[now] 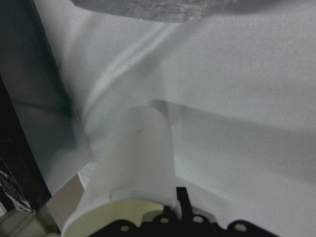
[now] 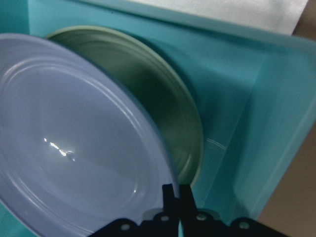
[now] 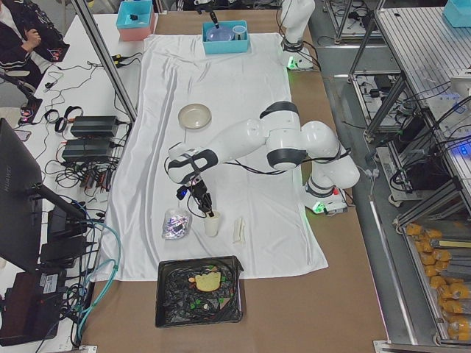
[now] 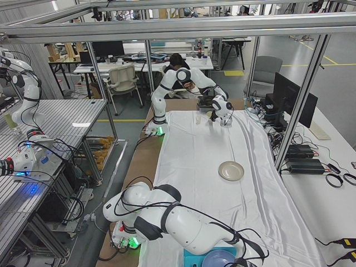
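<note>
My left gripper (image 3: 208, 209) is at a white paper cup (image 3: 211, 226) on the white cloth; in the left wrist view the cup (image 1: 133, 158) reaches down to the fingertips at the bottom edge, which appear shut on it. A foil bag (image 3: 175, 224) lies beside it. In the right wrist view my right gripper is at the rim of a blue plate (image 2: 69, 133), its fingers close together there. The plate sits over a green plate (image 2: 168, 123) in a blue bin (image 2: 252, 123).
A beige plate (image 3: 194, 115) lies mid-cloth. A black lined tray (image 3: 167, 309) with scraps stands at the front; a pale folded item (image 3: 239, 230) lies right of the cup. The cloth's middle is otherwise largely clear.
</note>
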